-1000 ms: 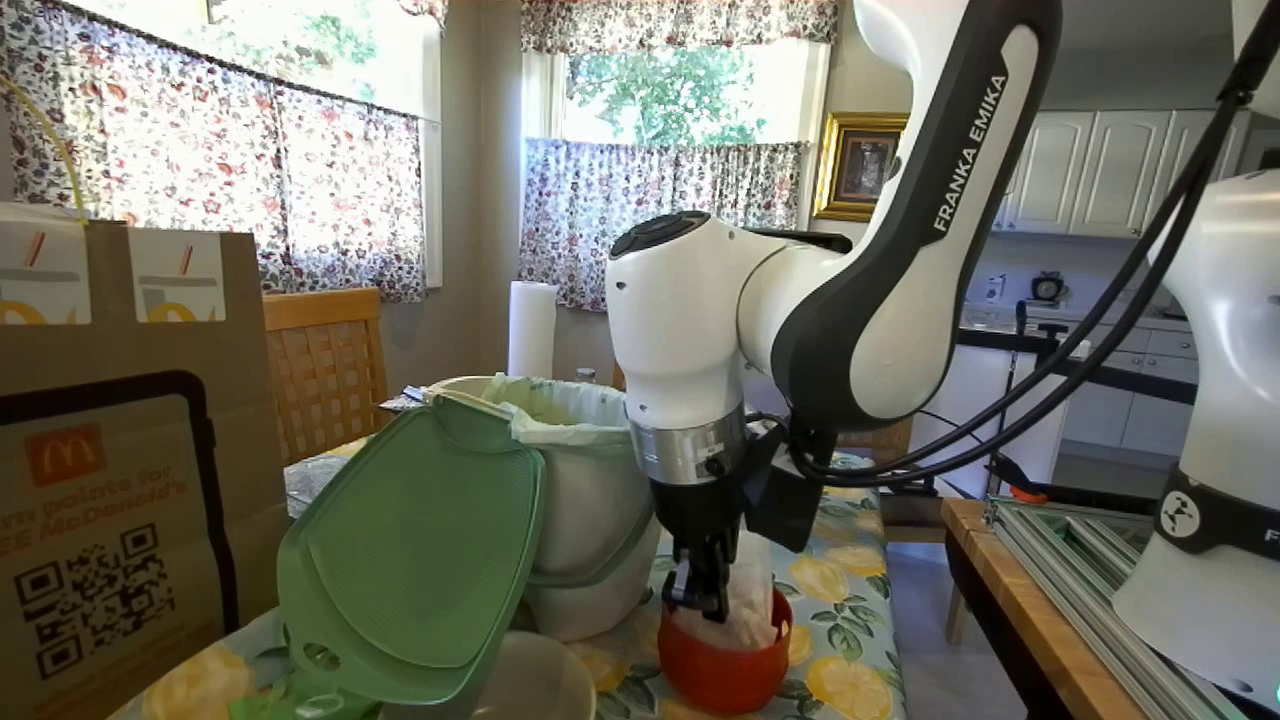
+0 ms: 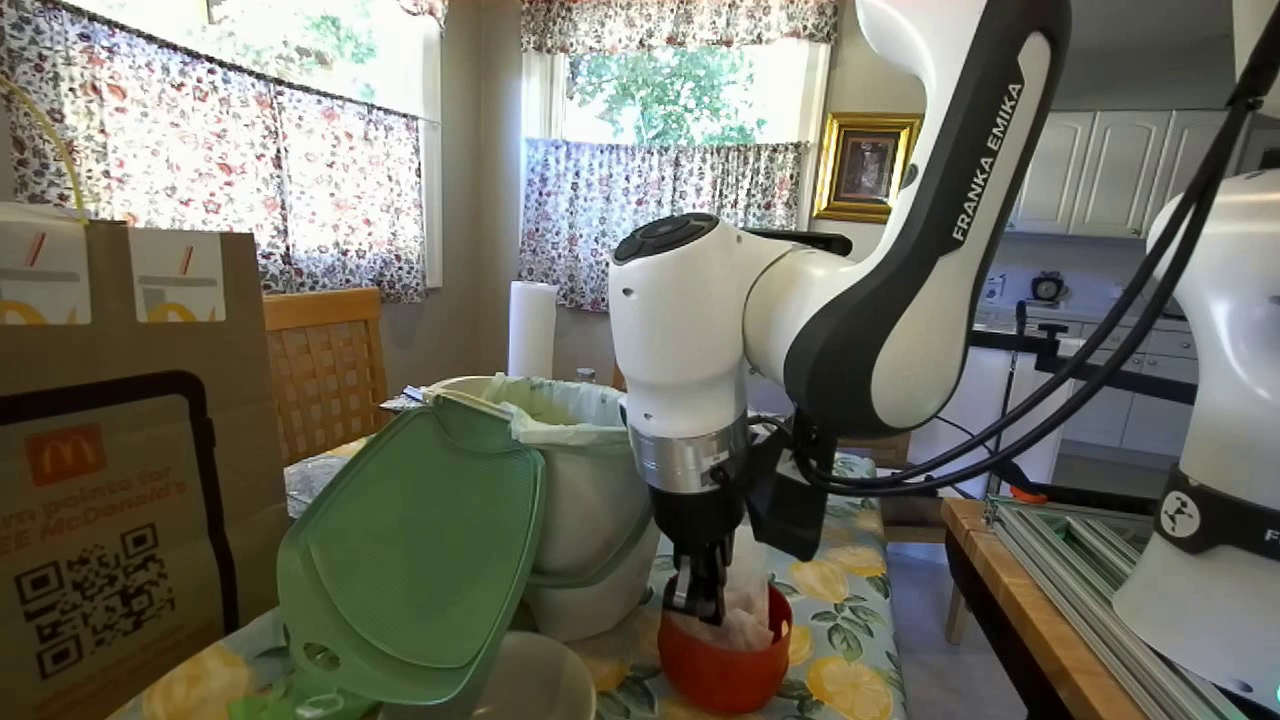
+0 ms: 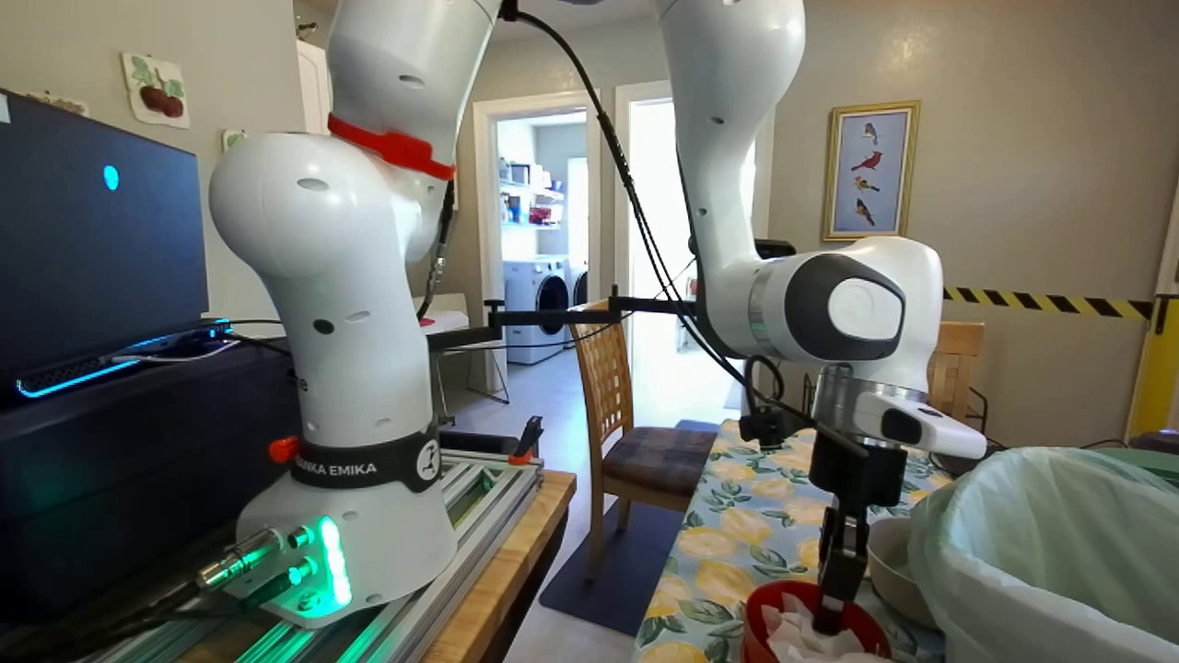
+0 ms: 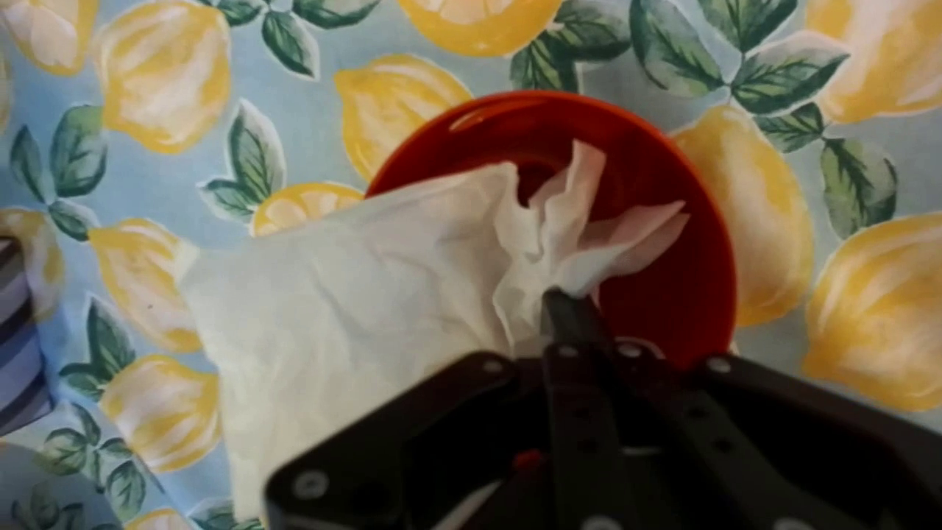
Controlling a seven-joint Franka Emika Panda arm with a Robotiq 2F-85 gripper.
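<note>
A red bowl (image 2: 717, 672) stands on the table, a crumpled white tissue (image 4: 353, 283) partly inside it. In the wrist view the tissue spreads leftward past the bowl's rim, and its folds bunch together at the fingertips. My gripper points down into the bowl, its fingers closed, with the tissue pinched at the tips. The exact grip between the pads is hidden. From the second exterior view, the dark fingers (image 3: 840, 564) reach down among the white folds.
Beside the bowl stands a white lined bin (image 2: 588, 516), its green lid (image 2: 414, 546) leaning at its side. An off-white bowl lies near the lid. A paper bag (image 2: 126, 480) fills the left. The lemon-print tablecloth (image 2: 840, 612) is clear right of the bowl.
The arm has shifted slightly to the right, and the gripper sits slightly lower at the bowl. The tissue's upright part has shifted a little; the bowl stays in place.
</note>
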